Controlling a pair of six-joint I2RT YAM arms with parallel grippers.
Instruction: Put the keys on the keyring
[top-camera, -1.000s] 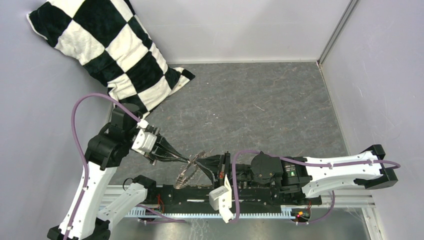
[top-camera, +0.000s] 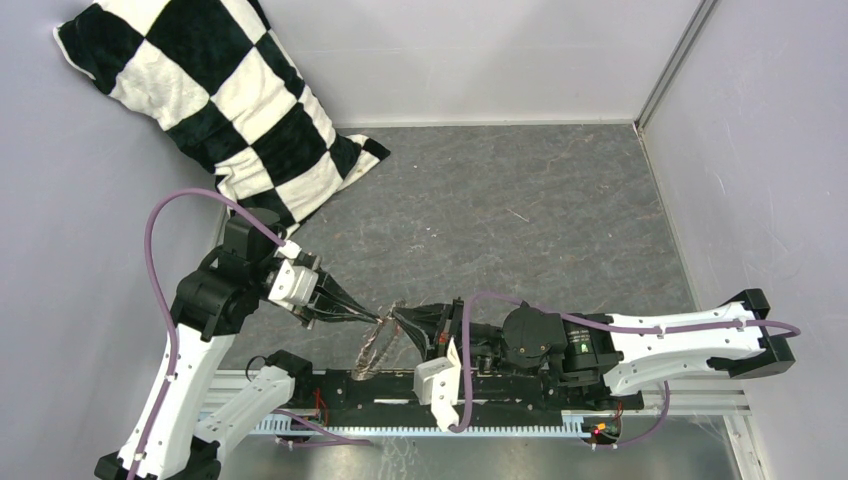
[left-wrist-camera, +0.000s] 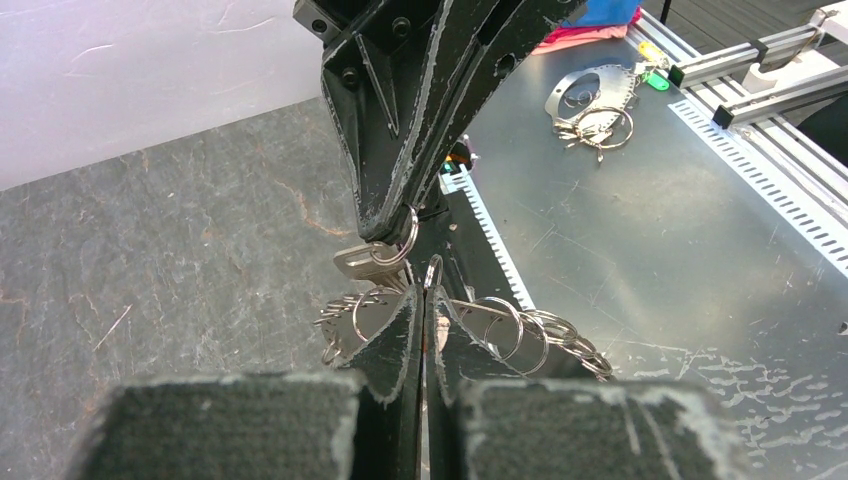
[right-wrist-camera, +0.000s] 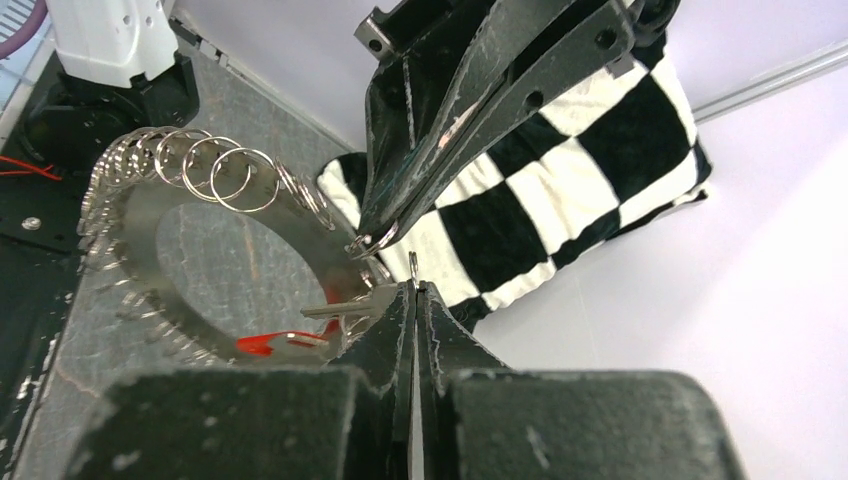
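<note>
In the top view my two grippers meet tip to tip above the floor. The left gripper is shut, and a thin wire ring (left-wrist-camera: 434, 270) stands between its tips. Below hangs a large flat metal hoop (right-wrist-camera: 130, 215) carrying several small wire rings (right-wrist-camera: 244, 180) along its edge. My right gripper is shut on another thin ring (left-wrist-camera: 412, 238), just above the left tips in the left wrist view. A silver key (left-wrist-camera: 366, 262) hangs at that ring. A red-marked key (right-wrist-camera: 275, 343) shows in the right wrist view. Whether the two rings are linked I cannot tell.
Another metal hoop (left-wrist-camera: 560, 97) with rings and a green tag (left-wrist-camera: 656, 81) lies on the metal table (left-wrist-camera: 680, 200). A checkered cushion (top-camera: 250, 110) leans at the back left. The grey floor (top-camera: 480, 210) behind the grippers is clear.
My right wrist has turned a little and its tips have shifted slightly. The hanging hoop has swung slightly. The left arm has hardly moved, and both grippers stay close together.
</note>
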